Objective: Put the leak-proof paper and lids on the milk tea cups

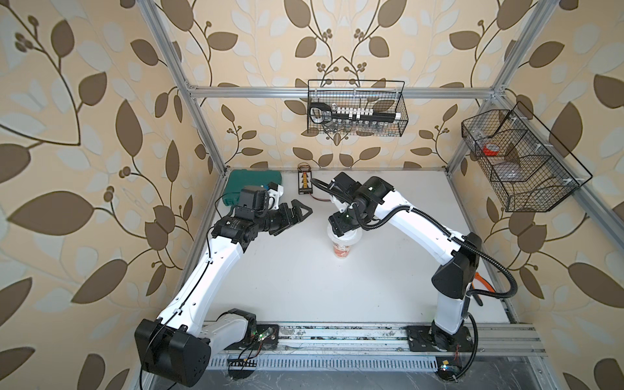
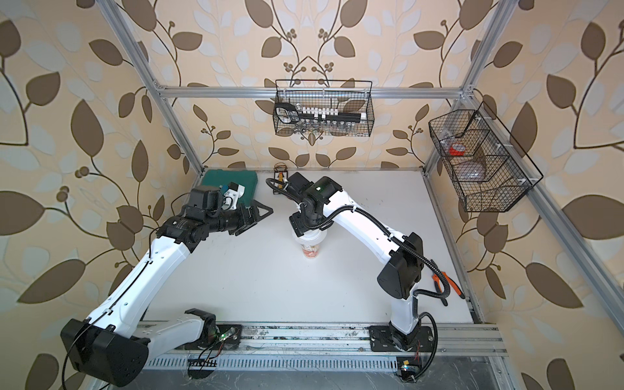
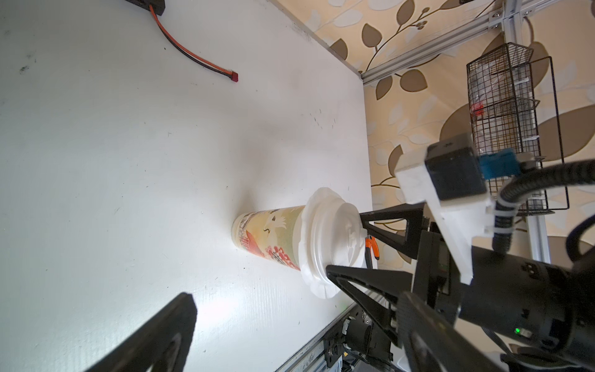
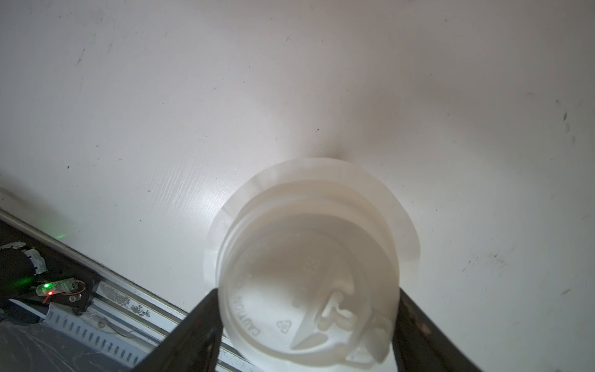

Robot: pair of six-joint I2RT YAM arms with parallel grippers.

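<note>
A patterned milk tea cup (image 3: pixel 269 238) stands upright on the table. A thin whitish paper disc (image 3: pixel 317 286) lies over its mouth, sticking out all round like a brim. Above the paper sits a white plastic lid (image 3: pixel 337 235); how firmly it is seated I cannot tell. My right gripper is over the cup, with one finger (image 4: pixel 207 328) on each side of the lid; both appear at its edge, but grip or mere contact is unclear. Off to the left, my left gripper (image 1: pixel 300 215) is open and empty, clear of the cup.
Behind the left gripper lies a green cloth-like item (image 1: pixel 250 178), beside a small black device (image 1: pixel 305 178) with a red lead. Orange-handled pliers (image 2: pixel 448 284) rest at the right edge. The front of the table is free.
</note>
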